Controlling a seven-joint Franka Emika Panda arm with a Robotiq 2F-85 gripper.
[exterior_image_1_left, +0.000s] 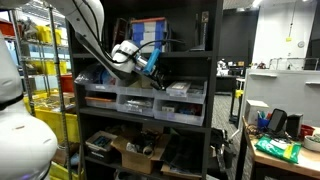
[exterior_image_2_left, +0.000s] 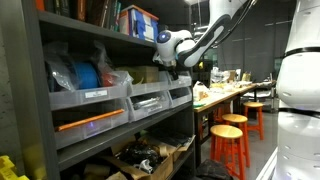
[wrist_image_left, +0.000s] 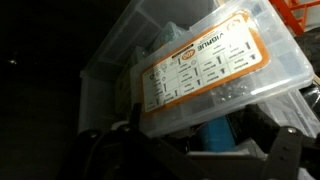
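Observation:
My gripper stands open in the wrist view, its dark fingers apart along the lower edge. Just beyond them lies a clear plastic case (wrist_image_left: 292, 62) with an orange-bordered white label (wrist_image_left: 205, 65), tilted in the picture. A blue object (wrist_image_left: 215, 134) shows in the gap, below the case; whether it touches a finger cannot be told. In exterior view 1 the white arm (exterior_image_1_left: 124, 55) reaches into the shelf, its hand over the row of clear bins (exterior_image_1_left: 135, 101). The fingertips are too small to make out there.
Dark shelf uprights (exterior_image_1_left: 210, 80) and the upper shelf board enclose the hand. Cardboard boxes (exterior_image_1_left: 138, 155) fill the lower shelf. To the right stands a wooden table (exterior_image_1_left: 285, 162) with tools and a green packet (exterior_image_1_left: 278, 149). Orange stools (exterior_image_2_left: 232, 135) stand farther off.

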